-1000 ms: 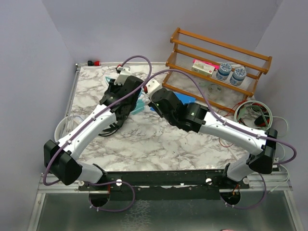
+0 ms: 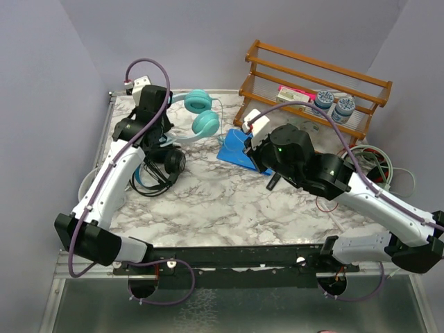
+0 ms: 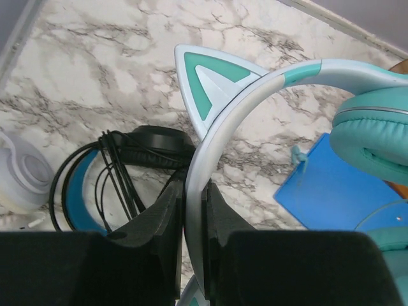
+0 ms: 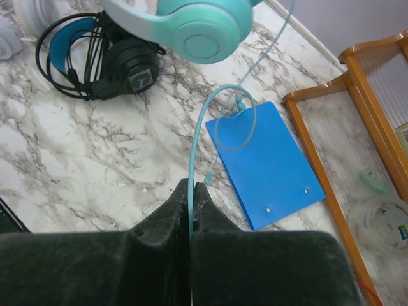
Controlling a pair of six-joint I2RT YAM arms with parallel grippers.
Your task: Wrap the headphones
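Observation:
Turquoise headphones [image 2: 206, 123] hang above the left part of the table, and my left gripper is shut on their pale headband [image 3: 220, 131]. Both ear cups point to the right, with a turquoise cup [image 3: 376, 134] at the edge of the left wrist view. A thin light-blue cable [image 4: 196, 134] rises from the fingers of my right gripper, which is shut on it. The cable curves in a loop over the blue board and another stretch runs up past the ear cups. No cable shows around the headband.
Black headphones [image 4: 131, 67] with bundled cable lie on the table below the left gripper. A blue board [image 4: 268, 166] lies flat near the middle. The wooden rack [image 2: 312, 83] with jars stands at the back right. The front middle of the marble table [image 2: 201, 208] is bare.
The left gripper has moved left with the headphones, whose cups now show clearly. The right gripper has moved right, away from them, so the two arms are farther apart.

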